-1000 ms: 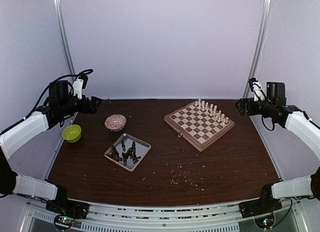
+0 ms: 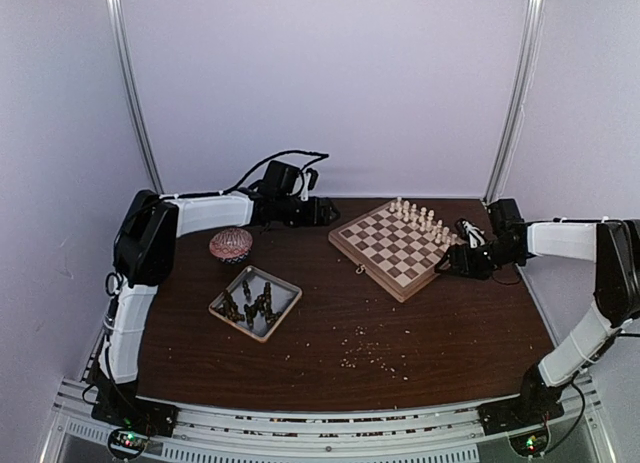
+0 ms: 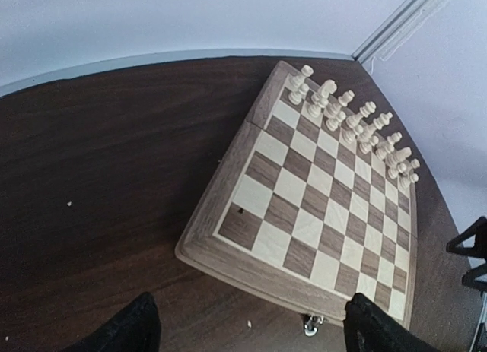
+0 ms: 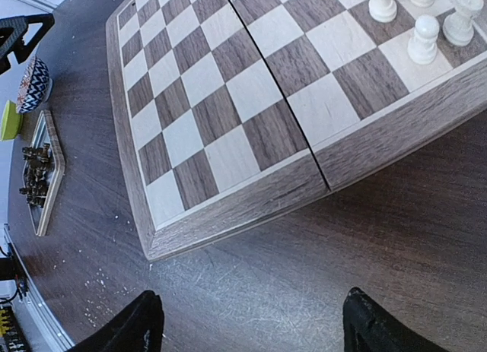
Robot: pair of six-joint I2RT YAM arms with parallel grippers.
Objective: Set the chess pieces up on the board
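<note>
The wooden chessboard [image 2: 395, 245] lies turned at an angle on the right half of the table. White pieces [image 3: 354, 119] stand in two rows along its far right side; the rest of the squares are bare. Dark pieces [image 2: 262, 305] lie jumbled in a shallow tray [image 2: 232, 324] at front left. My left gripper [image 2: 330, 211] hovers just left of the board, its fingers [image 3: 128, 325] wide apart with nothing between them. At the board's right edge is my right gripper [image 2: 442, 264], also open and empty, its fingers [image 4: 131, 325] showing bare tabletop between them.
A patterned bowl [image 2: 231, 245] stands behind the tray. The green bowl [image 4: 11, 121] shows at the left edge of the right wrist view, hidden by the left arm from above. Small crumbs [image 2: 370, 353] litter the front middle; the front right is clear.
The left arm has swung right across the table towards the board. My right gripper has moved left and lower, to the board's right edge. Board, pieces and tray have stayed put.
</note>
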